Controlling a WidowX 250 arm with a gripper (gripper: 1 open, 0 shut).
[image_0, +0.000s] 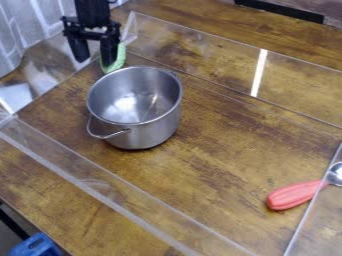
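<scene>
My black gripper (92, 42) is at the top left, above and behind the steel pot, left of a green object (116, 58) that lies just beyond the pot. The state of its fingers is too small and dark to tell. The steel pot (135, 109), with its handle at the front left, stands on the wooden table.
A red-handled utensil (294, 195) lies at the right edge. A blue object (38, 246) sits at the bottom left corner. Clear plastic walls border the table (221, 150), whose middle right is bare.
</scene>
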